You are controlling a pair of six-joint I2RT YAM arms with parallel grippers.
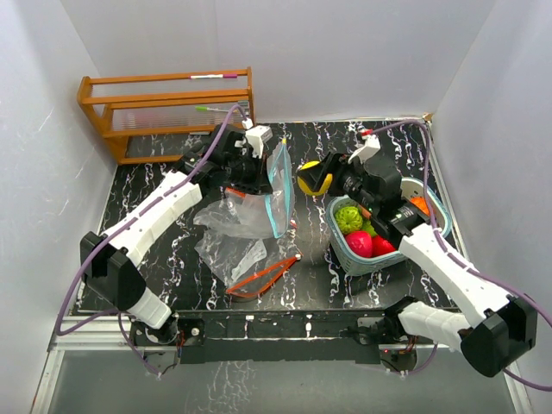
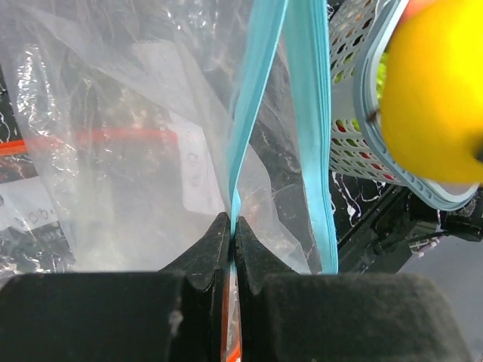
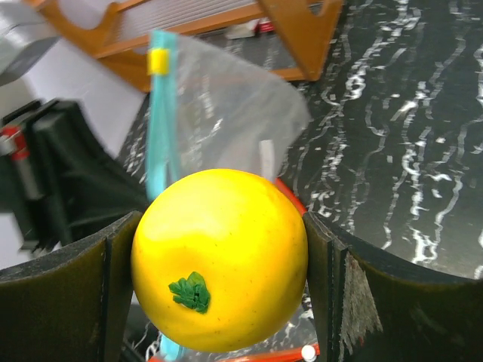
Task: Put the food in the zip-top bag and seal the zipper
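The clear zip bag (image 1: 279, 185) with light blue zipper strips stands up from my left gripper, which is shut on its edge in the left wrist view. Just right of the bag's mouth, my right gripper (image 1: 329, 169) holds a yellow pepper-like food (image 3: 219, 256) with a green stem mark, between its fingers. More clear bag plastic (image 1: 220, 250) lies on the marble surface. The basket (image 1: 354, 267) at the right holds green, red and orange food, partly hidden under the right arm.
An orange wooden rack (image 1: 164, 95) with pens stands at the back left. Orange slider strips (image 1: 263, 280) lie at the front middle. Marble surface is clear between bag and basket.
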